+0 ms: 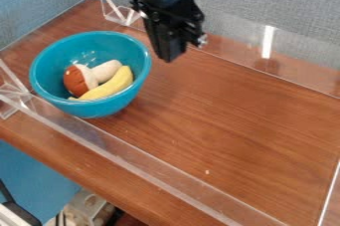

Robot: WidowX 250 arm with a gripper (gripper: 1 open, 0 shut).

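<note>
A teal bowl sits on the left of the wooden table, holding a red-orange round item, a pale item and a yellow banana. Above and to the right of the bowl hangs my black gripper, clear of its contents. Nothing shows between the fingers, which look close together.
Clear plastic edging runs along the table's front and back, with clear brackets at the left. The wooden surface to the right of the bowl is empty. Grey fabric walls stand behind.
</note>
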